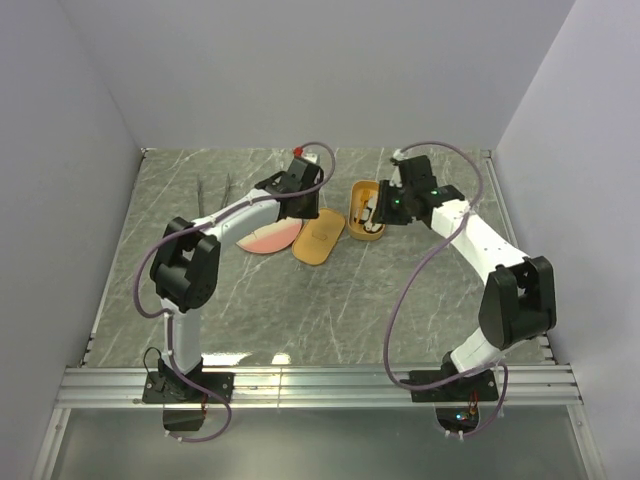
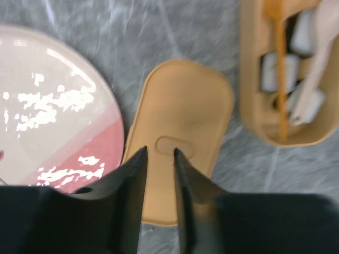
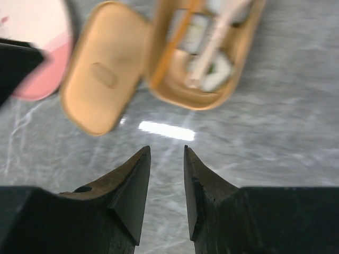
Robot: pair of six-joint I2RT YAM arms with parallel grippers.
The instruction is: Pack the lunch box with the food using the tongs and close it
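A tan lid [image 2: 183,106] lies flat on the table between the pink-and-white plate [image 2: 58,121] and the tan lunch box [image 2: 249,106]. In the box are an orange utensil [image 2: 279,53], a pale spoon-like utensil [image 2: 312,79] and several small wrapped-looking pieces, blurred. My left gripper is above the lid, part open, with nothing between its fingers. My right gripper stands open just right of and in front of the box, empty, above bare table.
In the top view, two thin grey items [image 1: 200,195] lie left of the plate. The front of the table [image 1: 320,320] is clear, as is the right side.
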